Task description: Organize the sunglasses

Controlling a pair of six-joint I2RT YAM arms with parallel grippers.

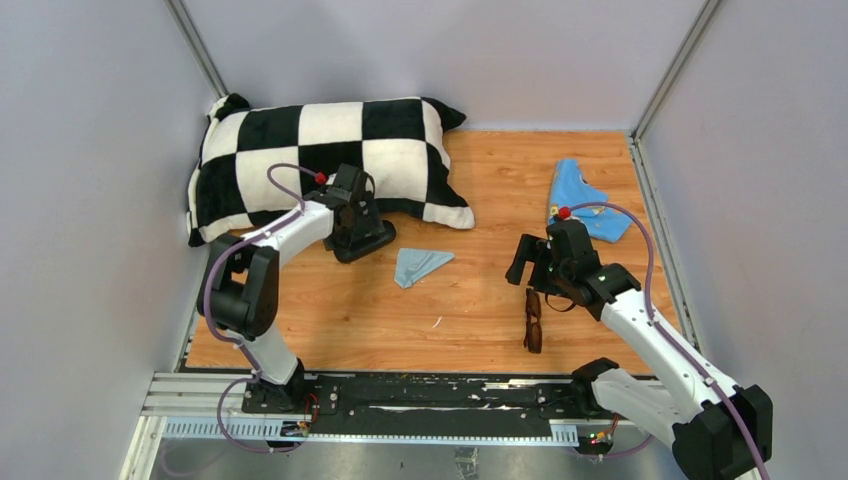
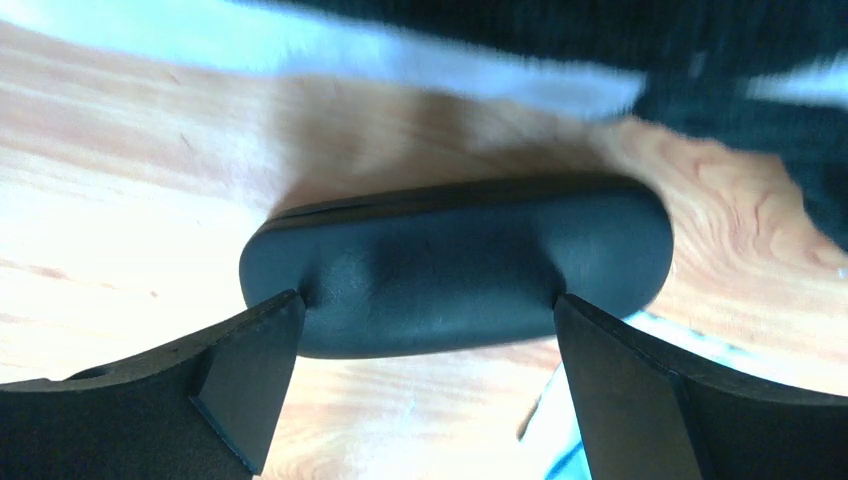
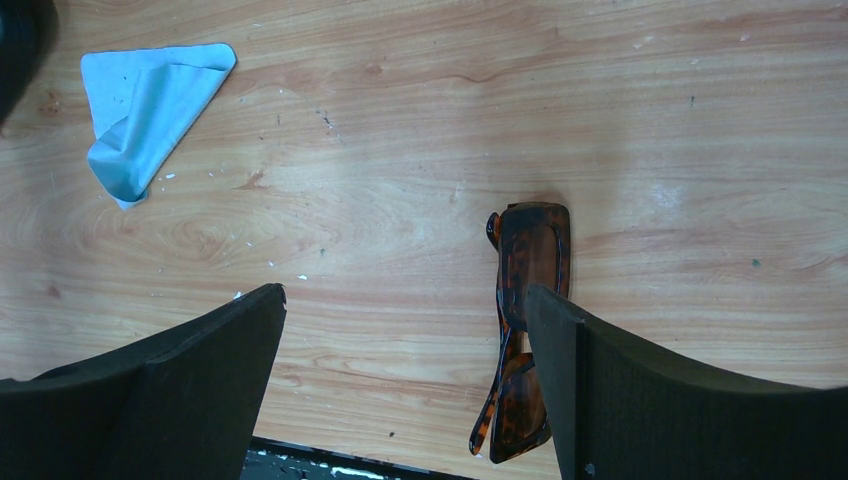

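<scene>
My left gripper is open, its fingertips over a black glasses case [image 2: 455, 260], which lies on the wooden table by the pillow. Tortoiseshell sunglasses [image 3: 530, 260] lie folded near the front edge at right, beneath my right gripper, which hangs open with nothing between its fingers. A light blue triangular cloth [image 1: 422, 262] lies flat in the middle of the table, between the case and the sunglasses.
A checkered pillow [image 1: 330, 130] fills the back left. A blue printed cloth [image 1: 578, 190] lies at the back right. The middle back and front centre of the table [image 1: 460, 320] are clear.
</scene>
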